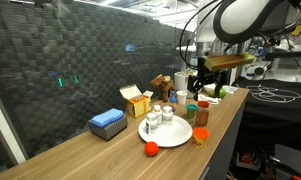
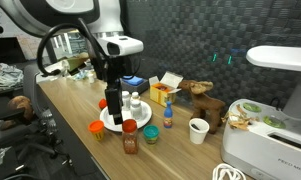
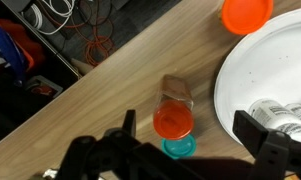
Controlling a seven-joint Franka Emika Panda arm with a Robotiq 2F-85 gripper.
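My gripper hangs open over the counter, its two dark fingers wide apart with nothing gripped. Below and between them in the wrist view is a spice jar with an orange-red lid (image 3: pixel 173 119), upright and apart from the fingers. The same jar (image 1: pixel 202 114) stands right of the white plate (image 1: pixel 175 133) in exterior view 1. Several white-capped shakers (image 1: pixel 157 118) stand on that plate. Close behind the jar is a teal-lidded jar (image 2: pixel 151 133). An orange cup (image 1: pixel 200 136) stands nearer the counter's front edge.
A red ball (image 1: pixel 151 149) lies by the plate's left side. Farther back are a yellow box (image 1: pixel 137 102), a blue basket (image 1: pixel 108 123), a blue bottle (image 2: pixel 168 115), a brown moose toy (image 2: pixel 202 100) and a white mug (image 2: pixel 198 130). The counter's left part is bare.
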